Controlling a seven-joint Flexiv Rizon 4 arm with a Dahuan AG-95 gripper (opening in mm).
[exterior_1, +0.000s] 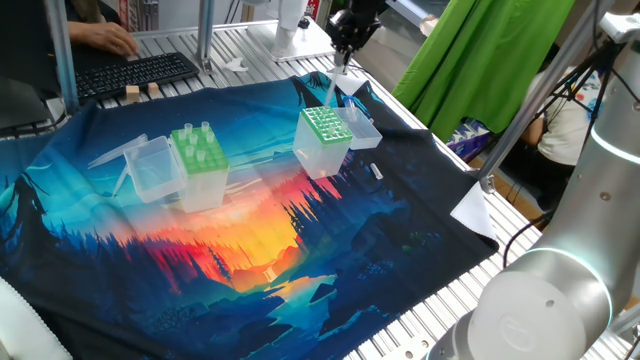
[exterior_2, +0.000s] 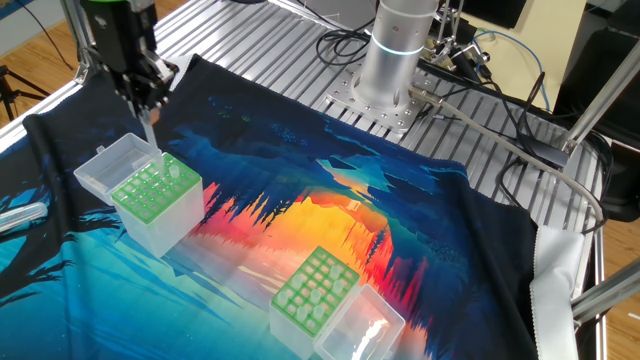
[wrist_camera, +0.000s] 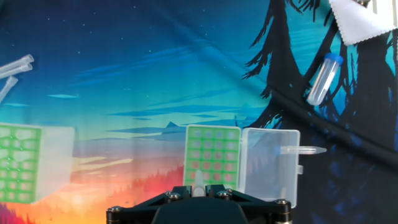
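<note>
A clear pipette tip hangs from my gripper, which is shut on its upper end. Its narrow end points down over the back edge of a tip box with a green rack; whether it touches the rack I cannot tell. In the wrist view this rack shows many square holes, and its clear lid lies open beside it. A second box, also with a green rack, holds several tips standing in its holes. Its clear lid is open too.
Loose clear tips lie on the patterned cloth. A blue-capped tube rests beyond the lid in the wrist view. Between the two boxes the cloth is bare. A keyboard and a person's hand are at the back left.
</note>
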